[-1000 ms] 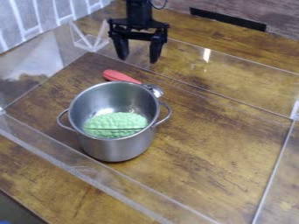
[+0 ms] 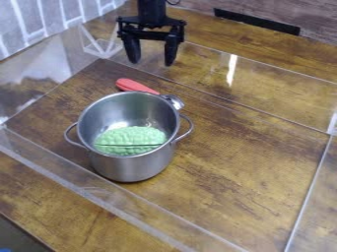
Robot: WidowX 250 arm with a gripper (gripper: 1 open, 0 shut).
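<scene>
My black gripper (image 2: 150, 49) hangs at the top centre of the camera view, open, with nothing seen between its fingers. Below it a utensil with a red handle (image 2: 136, 86) and a metal end lies on the wooden surface, partly behind a steel pot (image 2: 129, 167). The pot holds a bumpy pale green item (image 2: 125, 138), with a thin rod across it.
Clear low walls surround the wooden work area (image 2: 237, 167). Its right side and front are bare. A dark strip (image 2: 257, 22) lies at the back right, beyond the clear wall.
My gripper has shifted slightly left and up over the last second. The pot and the red-handled utensil have not moved.
</scene>
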